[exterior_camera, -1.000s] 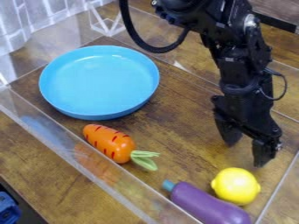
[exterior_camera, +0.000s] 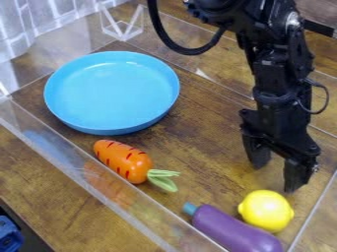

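My black gripper hangs at the right of the camera view, its fingers spread open low over the wooden surface with nothing visible between them. Just below it rests a yellow lemon, and a purple eggplant lies beside that at the bottom edge. An orange carrot toy with dark stripes and pale green leaves is at the lower left. A blue plate sits at the upper left.
Clear tray walls run along the left and top around the wooden floor. The middle, between plate, carrot and gripper, is bare. A small blue object lies outside at the lower left.
The gripper has shifted very slightly; the toys and the plate have not moved.
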